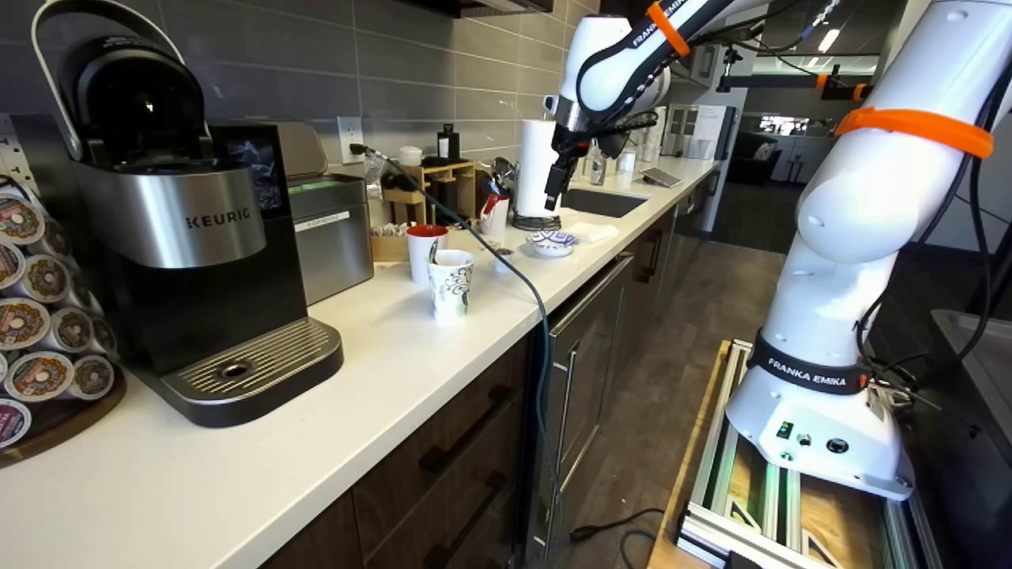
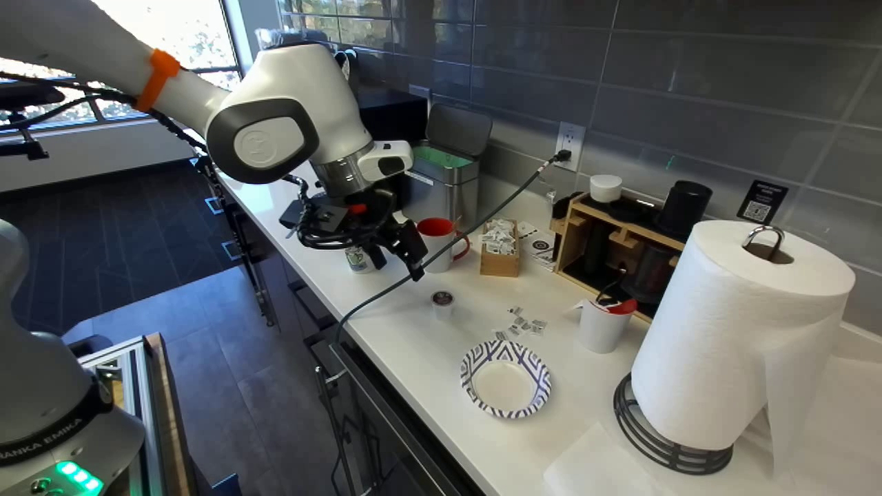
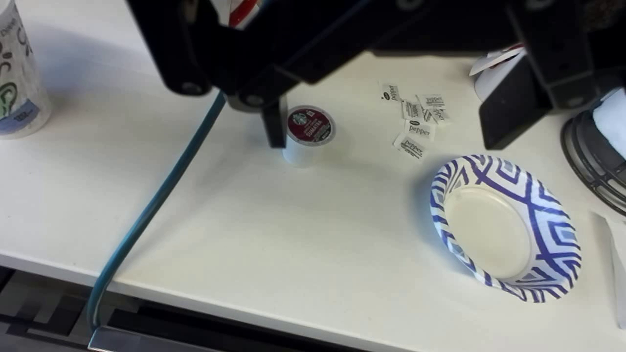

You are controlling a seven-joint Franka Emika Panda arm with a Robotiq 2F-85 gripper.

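Note:
My gripper stands open above the counter, its two dark fingers (image 3: 274, 124) wide apart and nothing held between them. In the wrist view a white coffee pod (image 3: 309, 126) with a dark red lid stands upright, partly behind the left finger. To the right and nearer the counter edge sits a blue-and-white patterned bowl (image 3: 543, 229), empty. Several pepper packets (image 3: 419, 129) lie flat between pod and bowl. Exterior view 2 shows the gripper (image 2: 397, 266) higher than the pod (image 2: 443, 304), close to the teal cable.
The teal cable (image 2: 513, 194) slants from the wall outlet across the counter. A paper cup (image 1: 451, 286) and a red-lined mug (image 2: 438, 240) stand on one side, a paper towel roll (image 2: 727, 339) on the other. The Keurig machine (image 1: 180, 256) is farther along. Bare counter lies before the pod.

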